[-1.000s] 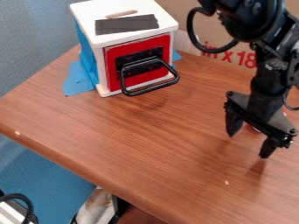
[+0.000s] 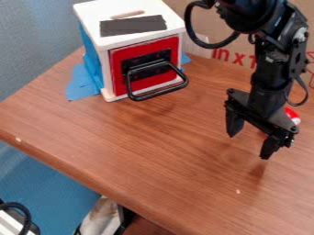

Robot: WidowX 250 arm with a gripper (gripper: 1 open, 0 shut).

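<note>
My black gripper point(image 2: 249, 138) hangs low over the right part of the wooden table, fingers open and apart, with nothing visible between them. A small red-and-white object point(image 2: 292, 115) lies behind the gripper at the right, mostly hidden by the arm. At the upper left stands a white box point(image 2: 123, 26) with a red front door point(image 2: 143, 55) and a black handle point(image 2: 160, 90), a dark strip and a wooden stick on its top.
The table point(image 2: 135, 156) is bare across its middle and front left. A blue sheet point(image 2: 81, 84) lies under the box. A cardboard box stands at the back right. Cables and cloth show below the table edge.
My gripper has moved steadily to the left and slightly up over the last second. The box and the table are unchanged.
</note>
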